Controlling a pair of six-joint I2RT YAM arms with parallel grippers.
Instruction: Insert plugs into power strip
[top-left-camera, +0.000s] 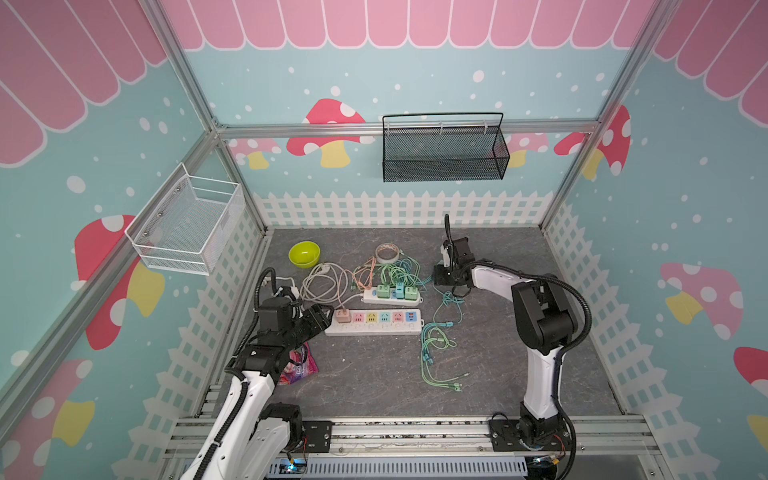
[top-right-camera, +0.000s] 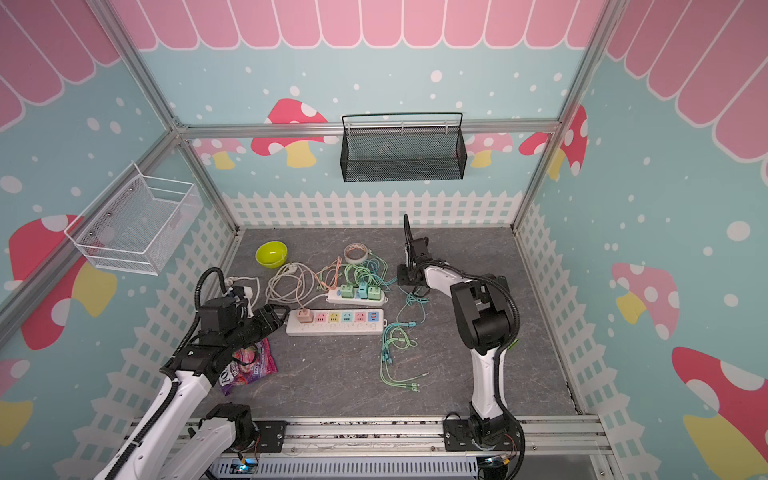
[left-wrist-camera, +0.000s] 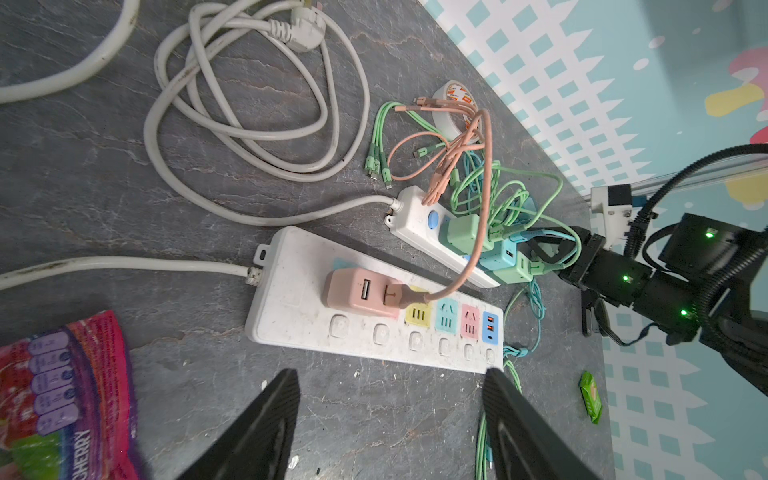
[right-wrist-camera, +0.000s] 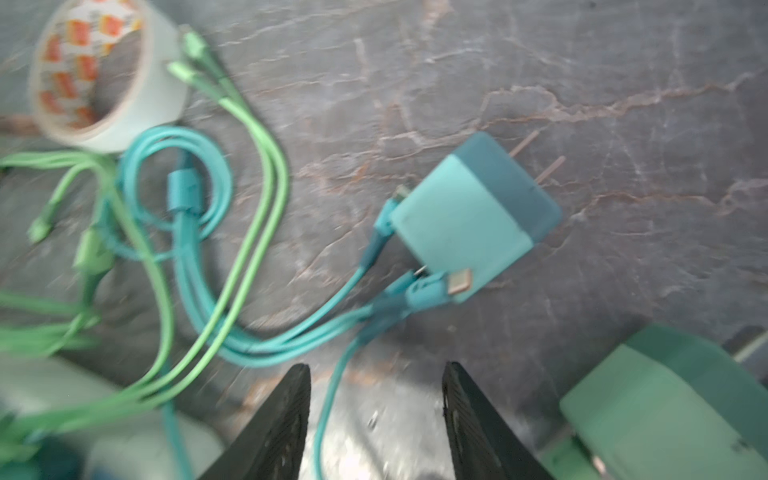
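Note:
The white power strip (left-wrist-camera: 304, 314) has a pink plug (left-wrist-camera: 360, 288) at its left end. Behind it a smaller strip (top-left-camera: 369, 296) carries green and teal plugs. In the right wrist view a loose teal plug (right-wrist-camera: 472, 212) lies on the table beside cable ends, with a green plug (right-wrist-camera: 664, 400) at lower right. My right gripper is open above them, nothing between its fingers. My left gripper stands open over the front of the large strip, left of centre, also empty.
A yellow bowl (top-left-camera: 304, 253), tape roll (right-wrist-camera: 152, 72), coiled white cable and tangled cables crowd the back. A candy bag (left-wrist-camera: 56, 400) lies at left. Mesh baskets hang on the walls. The front centre is fairly clear.

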